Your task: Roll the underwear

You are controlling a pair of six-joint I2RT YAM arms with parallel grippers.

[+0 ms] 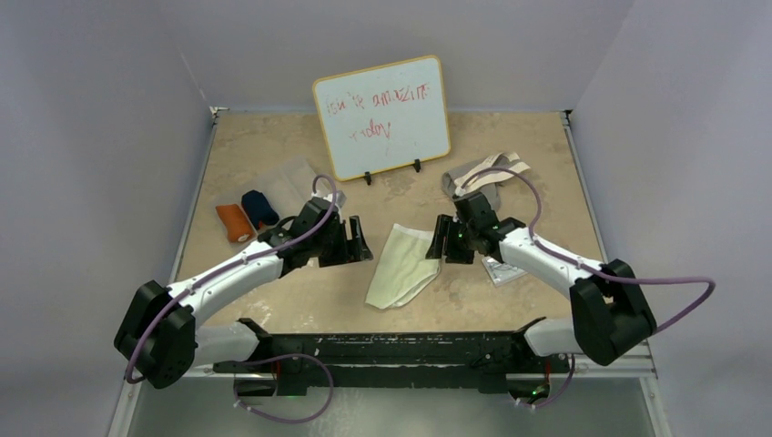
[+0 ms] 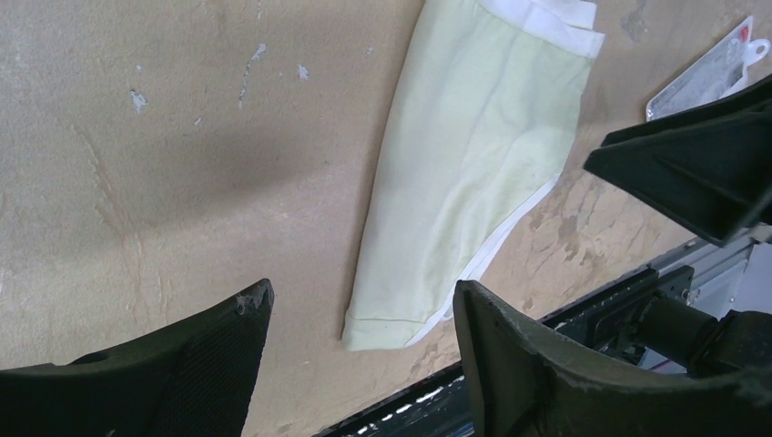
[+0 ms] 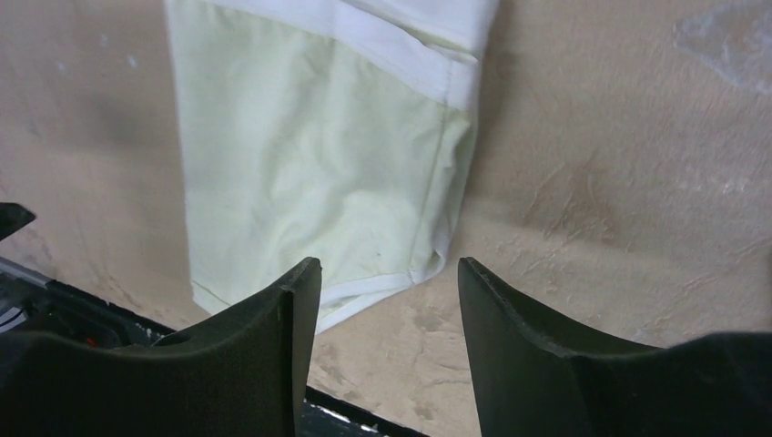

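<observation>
A pale cream folded cloth (image 1: 399, 269) with white band edges (image 3: 391, 41) lies flat in the middle of the table, longer front to back. My left gripper (image 1: 355, 241) hangs open just to its left; in the left wrist view the cloth (image 2: 455, 173) shows beyond its empty fingers. My right gripper (image 1: 440, 238) stands open over the cloth's upper right side, nothing between its fingers; in the right wrist view the cloth (image 3: 300, 164) lies below and beyond the fingertips.
An orange roll (image 1: 234, 223) and a navy roll (image 1: 258, 206) rest on a grey mat at left. A whiteboard (image 1: 382, 118) stands at the back, grey cloth (image 1: 482, 196) at back right, a flat clear item (image 1: 502, 273) at right. The table's front edge is close below the cloth.
</observation>
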